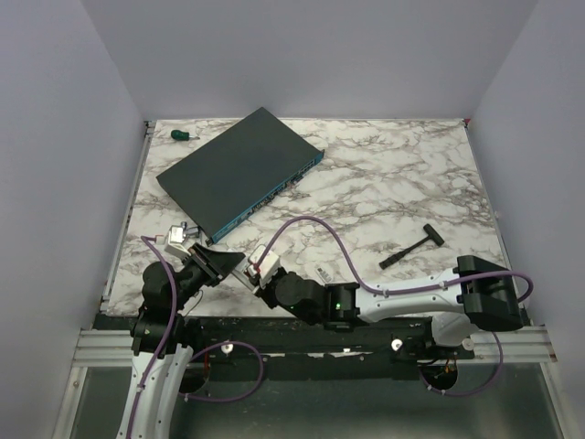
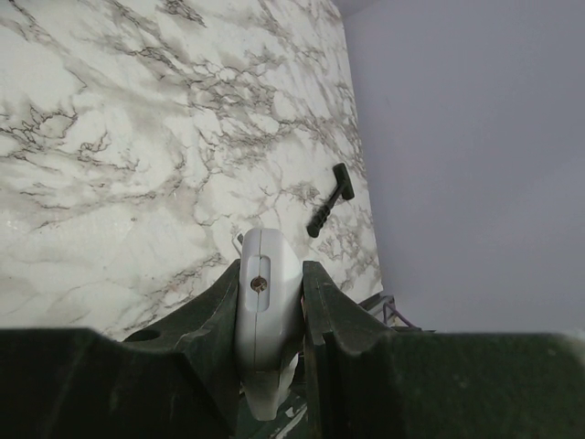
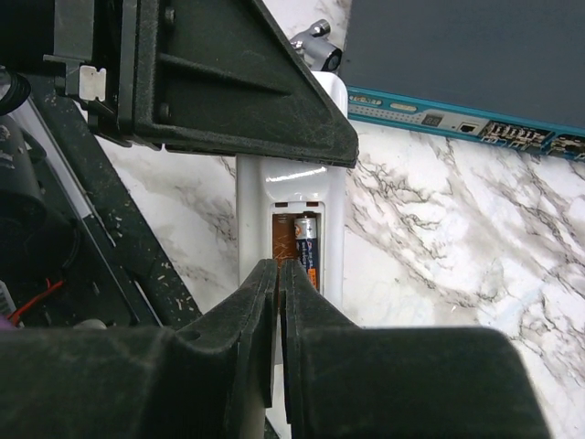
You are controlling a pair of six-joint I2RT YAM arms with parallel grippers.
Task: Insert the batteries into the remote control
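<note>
A white remote control (image 2: 259, 320) is held in my left gripper (image 1: 233, 261), whose dark fingers clamp it from both sides in the left wrist view. Its battery compartment faces the right wrist camera, with a battery (image 3: 306, 242) lying in the right-hand side of the slot and copper colour visible beside it. My right gripper is over the compartment's lower part, its fingertips close together at the slot; whatever is between them is hidden.
A large dark panelled device (image 1: 239, 174) lies back left, with metal fittings by its corner. A hammer (image 1: 411, 245) lies at right, a green screwdriver (image 1: 181, 135) at back left. The centre-back table is clear.
</note>
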